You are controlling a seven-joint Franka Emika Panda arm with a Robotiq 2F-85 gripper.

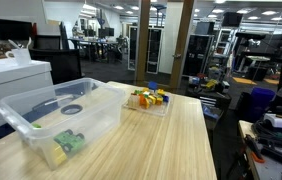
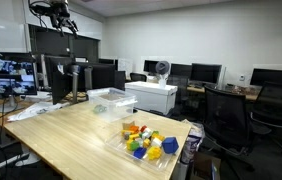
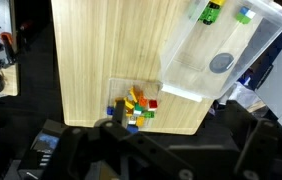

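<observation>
My gripper shows in the wrist view with its two dark fingers wide apart and nothing between them, so it is open. It hangs high above the table, as the gripper [image 2: 59, 22] at the upper left of exterior view 2 also shows. Colourful blocks [image 1: 149, 96] lie heaped in a shallow clear tray [image 1: 148, 109] towards the table's far end. From above, the same blocks [image 3: 133, 108] appear near the left finger. A large clear bin [image 1: 91, 128] stands nearer the camera in exterior view 1, with some green and yellow things [image 1: 67, 142] at its bottom.
The wooden table [image 2: 66, 135] is bare between bin and tray and along its front. A white cabinet [image 2: 153, 96] stands behind it. Office chairs [image 2: 226, 118] are beyond the table. Dark equipment [image 3: 1, 60] borders the table in the wrist view.
</observation>
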